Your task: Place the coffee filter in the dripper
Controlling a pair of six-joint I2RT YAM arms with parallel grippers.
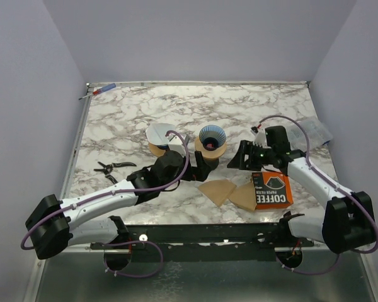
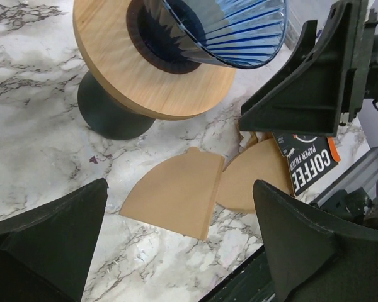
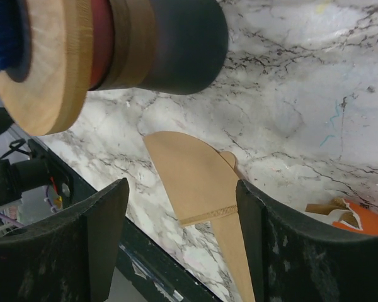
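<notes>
A dripper with a blue ribbed cone (image 1: 211, 134) on a wooden ring stands at the centre, beside a second white dripper (image 1: 158, 134). Folded brown paper filters (image 1: 217, 190) lie flat in front of it, next to the filter box (image 1: 271, 189). My left gripper hovers open over the table by the centre dripper, the filter visible between its fingers but below them. My right gripper is above the filters, right of that dripper, its fingertips apart with nothing held.
Pliers (image 1: 111, 167) lie at the left, a screwdriver (image 1: 97, 90) at the back left corner, and a clear plastic box (image 1: 310, 132) at the right. The back of the table is otherwise clear.
</notes>
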